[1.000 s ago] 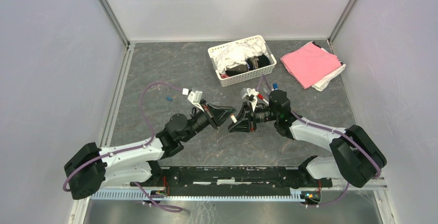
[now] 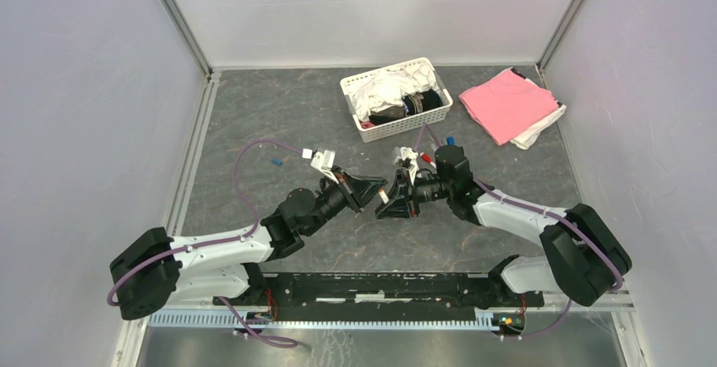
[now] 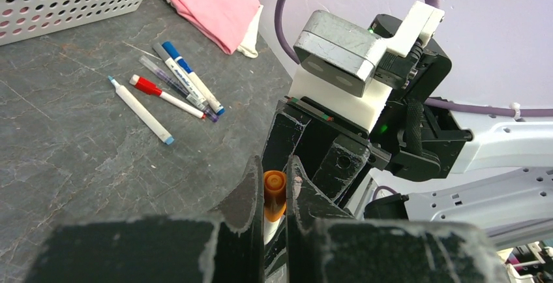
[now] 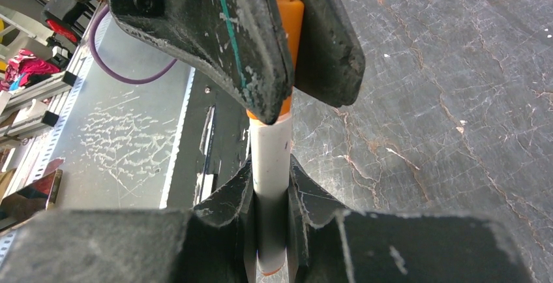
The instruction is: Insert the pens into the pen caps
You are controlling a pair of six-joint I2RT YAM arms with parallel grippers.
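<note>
A white-bodied pen (image 4: 270, 165) with an orange end stands between my two grippers, which meet at the middle of the top view. My right gripper is shut on its white body. My left gripper is shut on the orange cap at the pen's upper end; in the right wrist view the orange part meets the white body just below the left fingers. Loose markers lie on the table in the left wrist view: a white one (image 3: 142, 110), a red one (image 3: 147, 86) and several others.
A white basket (image 2: 368, 133) of cloths stands at the back, with folded pink cloth (image 2: 503, 105) to its right. A small blue piece (image 2: 277, 161) lies left of my left gripper. The table's left half is otherwise clear.
My left arm has shifted very slightly to the right in the top view. The right arm shows little or no movement, and both grippers stay shut.
</note>
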